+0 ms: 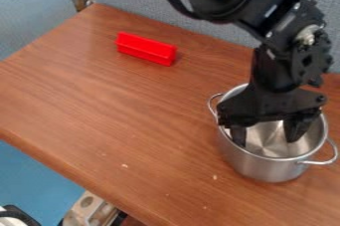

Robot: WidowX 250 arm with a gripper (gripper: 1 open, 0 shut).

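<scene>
A steel pot with two side handles stands at the right of the wooden table. My black gripper is over it with its fingers apart, reaching down into the pot's mouth. Nothing shows between the fingers, though their tips are partly hard to make out against the pot's inside.
A red block lies at the back left of the table. Grey padded walls border the back and left. The middle and left of the table are otherwise clear.
</scene>
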